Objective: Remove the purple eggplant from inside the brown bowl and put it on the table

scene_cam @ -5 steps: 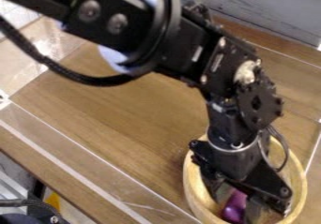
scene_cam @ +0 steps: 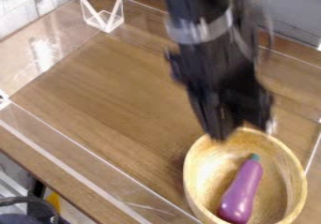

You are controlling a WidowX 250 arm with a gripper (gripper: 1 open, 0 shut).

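Note:
A purple eggplant (scene_cam: 241, 190) with a dark green stem end lies inside the brown bowl (scene_cam: 198, 176), its stem pointing toward the bowl's far side. The bowl, light wooden in look, stands at the lower right of the camera view. Above the bowl and toward its far side is my gripper (scene_cam: 242, 125), dark and heavily blurred. The eggplant shows fully and is apart from it. Blur hides how the fingers stand.
Bare wooden table (scene_cam: 113, 97) extends left of the bowl, wide and clear. A white wire-like stand (scene_cam: 104, 18) is at the far left corner. Cables (scene_cam: 28, 204) and dark gear sit off the near left edge.
My gripper has closed its fingers inside the brown bowl without catching the purple eggplant. The gripper has risen out of the bowl, away from the eggplant, and the arm has swung upright. The eggplant, earlier mostly covered by the gripper, now shows in full in the bowl.

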